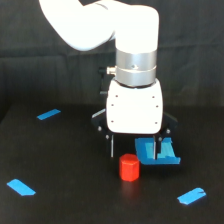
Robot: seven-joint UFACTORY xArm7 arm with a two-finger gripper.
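A white robot arm comes down from the top centre, ending in a gripper (134, 145) with two dark fingers held apart, open with no object visible between their tips. A red hexagonal block (129, 168) stands on the dark table just below and in front of the gripper, near the left finger. Behind the right finger lies a blue square piece (166, 155), partly hidden by the gripper.
Blue tape strips lie on the dark table at the back left (49, 113), front left (21, 187) and front right (191, 195). The rest of the visible table is clear, with a dark backdrop behind.
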